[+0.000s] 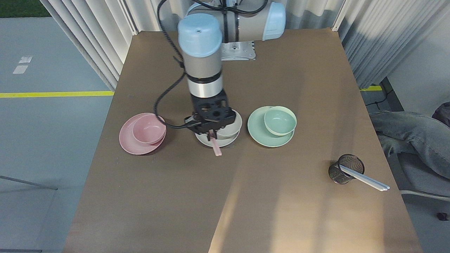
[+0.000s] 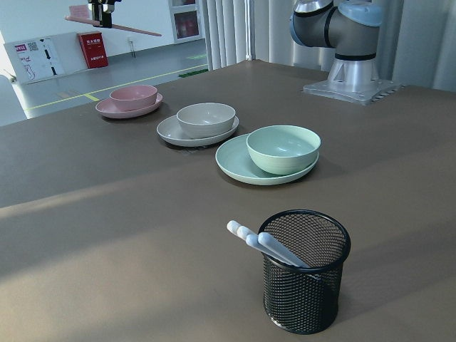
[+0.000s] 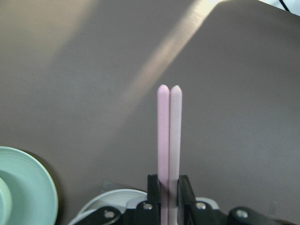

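My gripper (image 1: 211, 134) is shut on a pair of pink chopsticks (image 3: 169, 131), held raised over the white plate and bowl (image 1: 228, 126) in the front view, which it partly hides. Left of it a pink bowl (image 1: 148, 126) sits on a pink plate (image 1: 129, 143); to the right a mint bowl (image 1: 279, 120) sits on a mint plate (image 1: 258, 130). A black mesh holder (image 2: 299, 299) with pale chopsticks (image 2: 278, 249) leaning out stands at the table's right.
The brown table (image 1: 190, 198) is clear across its front and behind the dishes. The arm's base (image 2: 353, 89) stands at the back. A seated person's leg (image 1: 413, 135) is beside the right edge, off the table.
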